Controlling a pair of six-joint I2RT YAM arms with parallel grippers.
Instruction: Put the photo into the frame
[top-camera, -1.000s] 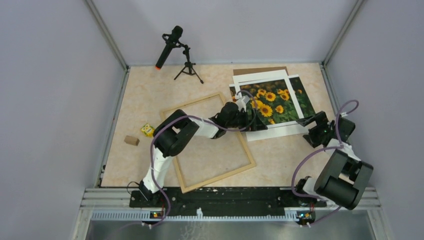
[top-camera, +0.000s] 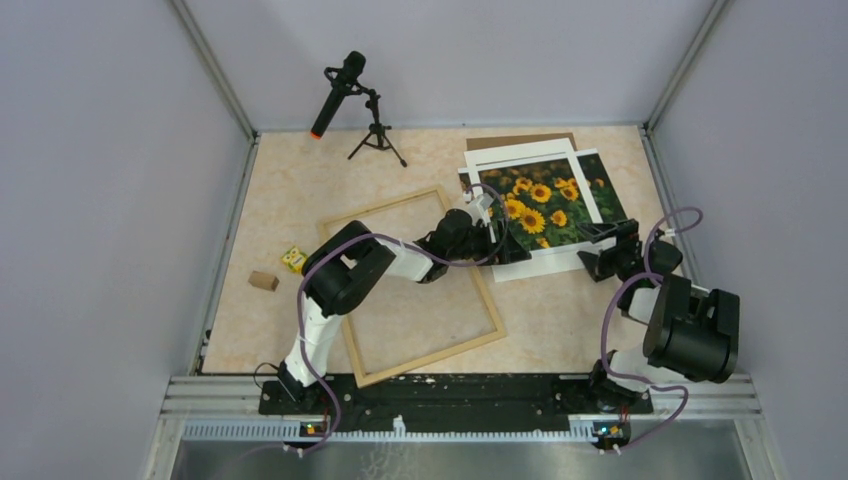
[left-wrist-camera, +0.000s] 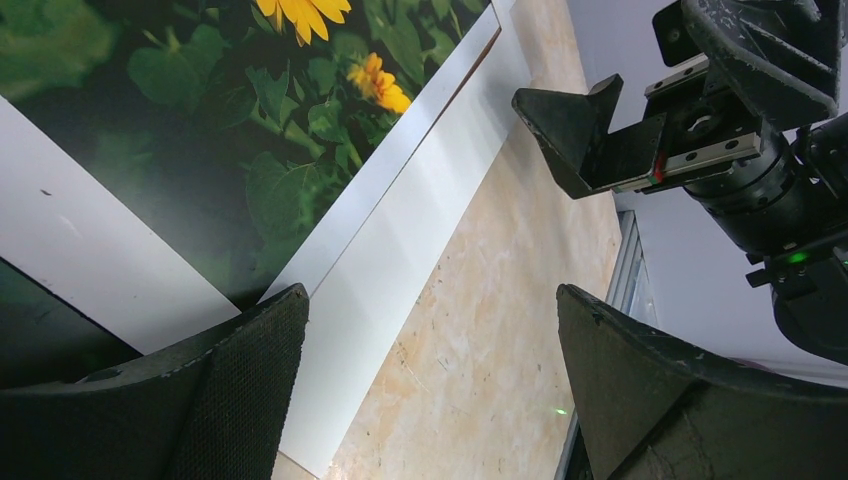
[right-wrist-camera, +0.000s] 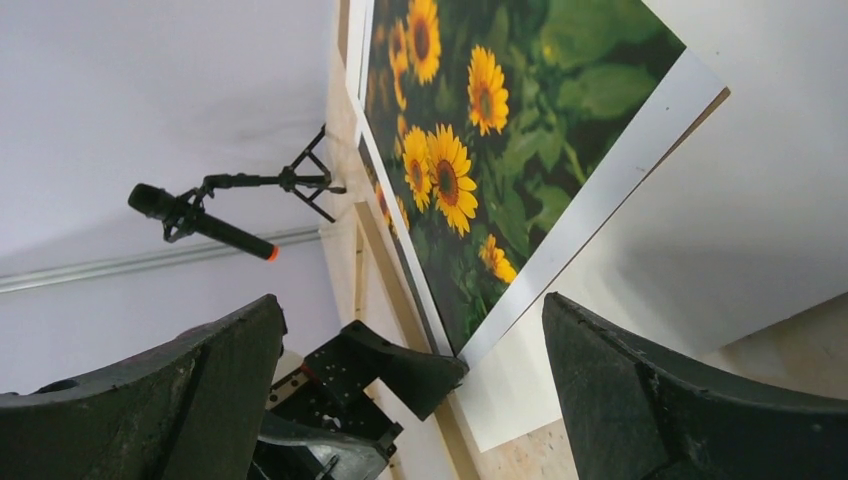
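The sunflower photo (top-camera: 535, 200) lies at the back right with white-bordered sheets and a brown board beneath or behind it. The wooden frame (top-camera: 443, 352) lies flat at centre left, empty. My left gripper (top-camera: 503, 245) is open at the photo's lower left edge; its wrist view shows the white borders between the fingers. My right gripper (top-camera: 598, 247) stands open at the lower right corner of the sheets, and its wrist view shows the photo's edge (right-wrist-camera: 600, 200) ahead of its fingers.
A black stand (top-camera: 375, 125) holding a cylinder stands at the back. A yellow block (top-camera: 294, 259) and a small wooden block (top-camera: 263, 280) lie at the left. Bare table lies below the sheets.
My right gripper has moved left, in toward the corner of the sheets. My left gripper has hardly moved.
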